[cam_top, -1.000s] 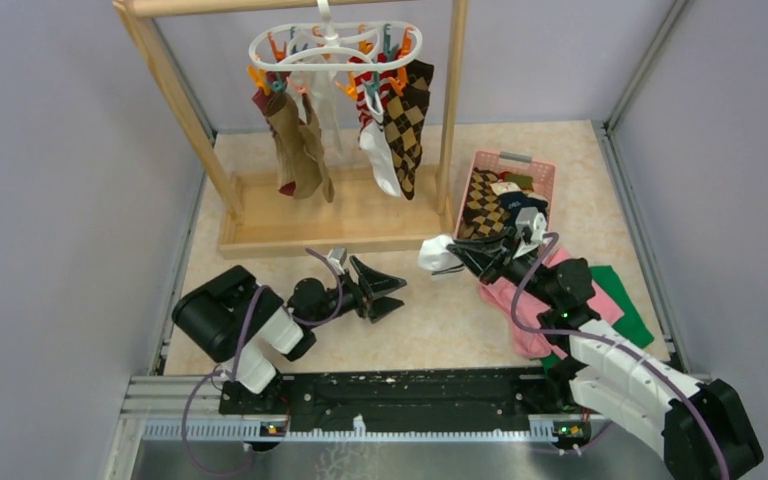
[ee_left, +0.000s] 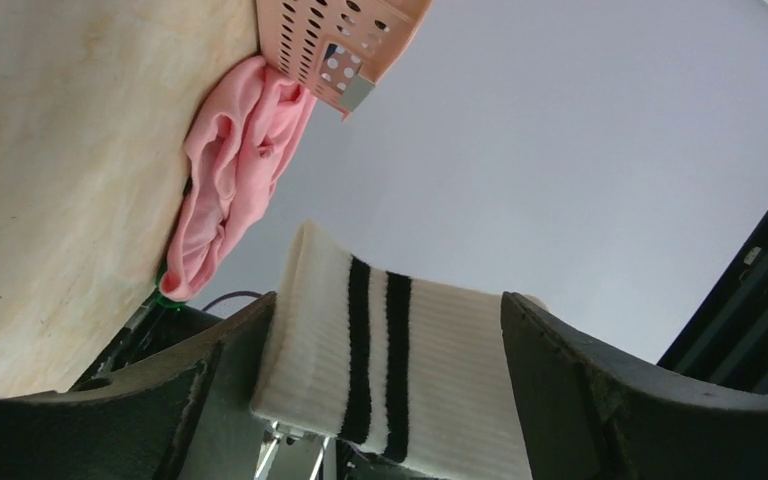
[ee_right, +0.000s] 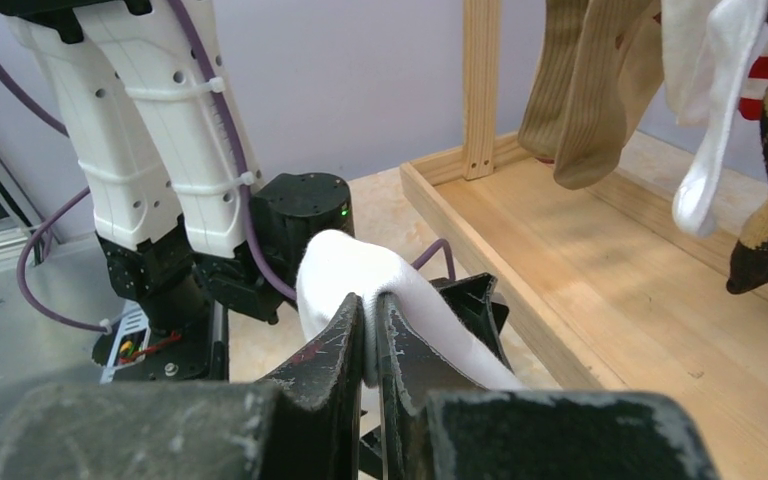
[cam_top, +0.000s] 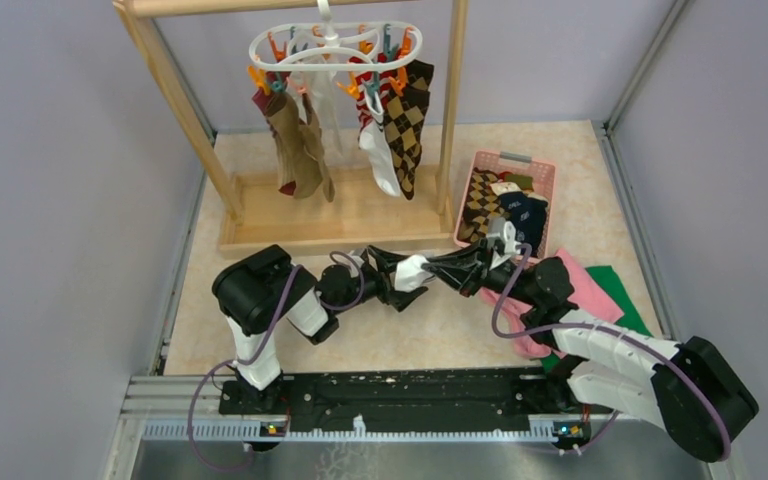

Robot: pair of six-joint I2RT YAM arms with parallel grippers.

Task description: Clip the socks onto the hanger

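Observation:
A white sock (cam_top: 413, 274) hangs in the air above the front middle of the table, gripped by my right gripper (cam_top: 434, 268), which is shut on it. In the right wrist view the sock (ee_right: 360, 268) bunches between the meeting fingertips. My left gripper (cam_top: 400, 279) has come to the same sock, its fingers part open on either side of it. The left wrist view shows the sock's two black stripes (ee_left: 397, 355) between the left fingers. The white hanger (cam_top: 335, 60) at the back carries colored clips and several socks, among them brown, argyle and white ones.
A wooden stand (cam_top: 340, 243) with a raised base edge rises just behind the grippers. The pink basket (cam_top: 549, 180) of socks sits to its right. Pink cloth (cam_top: 590, 285) and green cloth (cam_top: 615, 290) lie under the right arm. The front left tabletop is bare.
My left gripper has moved right and its fingers have come around the sock. My right gripper, still holding it, has shifted left and slightly toward the front.

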